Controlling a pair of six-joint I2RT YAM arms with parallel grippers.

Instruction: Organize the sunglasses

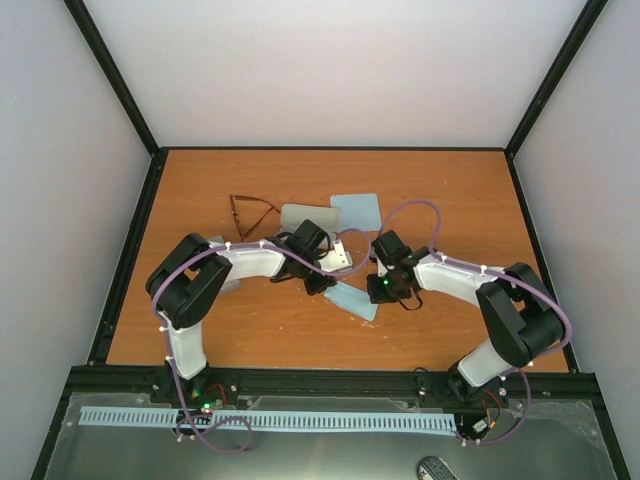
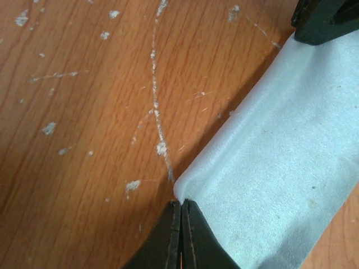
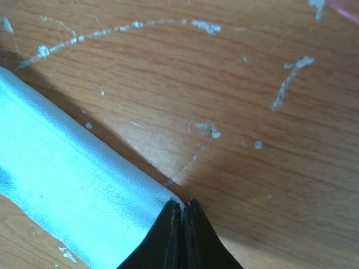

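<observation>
A light blue cloth [image 1: 354, 300], folded over along its far edge, lies on the wooden table between the two arms. My left gripper is shut on one corner of that cloth [image 2: 280, 151]. At the other end of the fold, my right gripper is shut on the opposite corner of the cloth [image 3: 84, 174]. Brown-framed sunglasses [image 1: 250, 212] rest towards the back left, with their arms spread. Beside them lies a grey-beige case [image 1: 310, 217], partly behind the left arm.
Another flat blue-grey cloth [image 1: 357, 212] is at the back, right of the case. A greyish item is mostly hidden under the left arm. Bare table [image 1: 460, 200] spreads at the back right.
</observation>
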